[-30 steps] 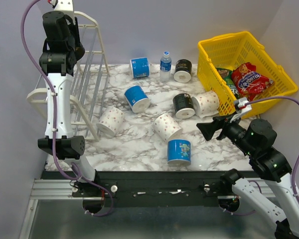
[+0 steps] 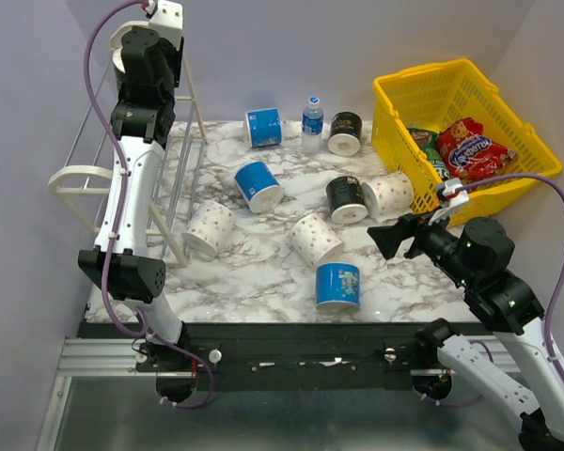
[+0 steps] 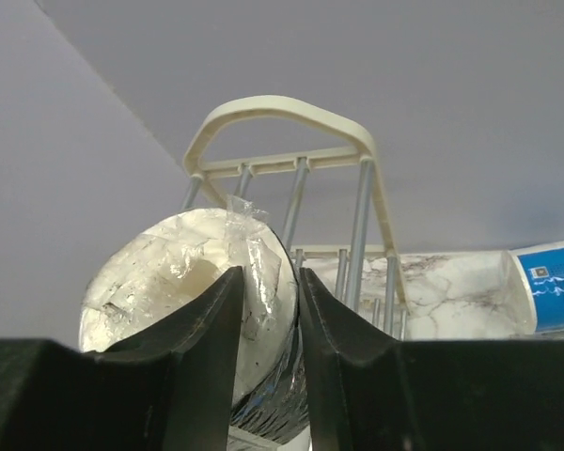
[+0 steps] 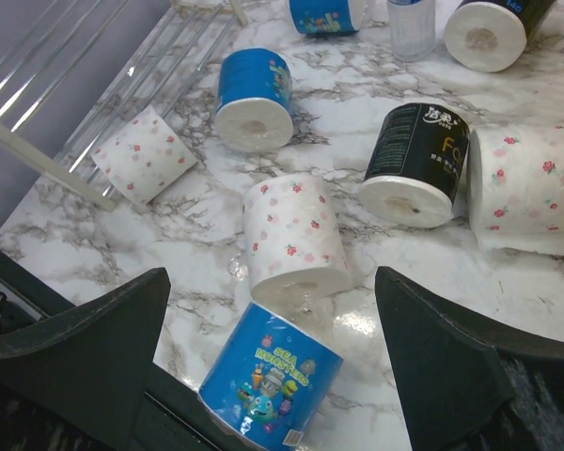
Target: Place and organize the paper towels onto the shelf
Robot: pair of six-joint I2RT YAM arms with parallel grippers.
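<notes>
My left gripper is up at the white wire shelf (image 2: pixel 80 178), its fingertips at the rim of a plastic-wrapped roll (image 3: pixel 160 272) on the shelf; whether it grips cannot be told. My right gripper stands open above the table, nothing between its fingers. Below it lie blue rolls (image 4: pixel 263 376), floral rolls (image 4: pixel 291 235) and black rolls (image 4: pixel 409 160). More blue rolls (image 2: pixel 258 183) lie near the back, and a floral roll (image 2: pixel 210 225) is beside the shelf.
A yellow basket (image 2: pixel 385 103) with snack bags stands at the back right, beside a water bottle (image 2: pixel 312 122). The marble table (image 2: pixel 254 272) is clear at its front left.
The left arm's upper end has shifted right along the top of the shelf. The right arm and the rolls on the table are essentially still.
</notes>
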